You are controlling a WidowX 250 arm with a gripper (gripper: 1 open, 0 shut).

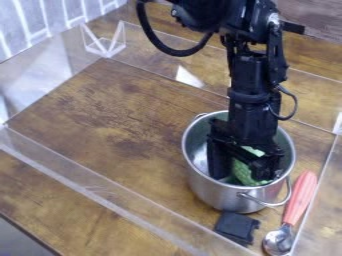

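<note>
A steel pot (221, 188) with handles stands at the right of the wooden table. My gripper (243, 158) is lowered inside it, over and around a green object (251, 175), mostly hidden by the black fingers and body. The fingers appear apart; whether they touch the green object I cannot tell.
A red-handled scoop (298, 198) lies right of the pot, and a black block (237, 228) sits in front of it. Clear plastic walls border the table (107, 120), whose left and middle are bare.
</note>
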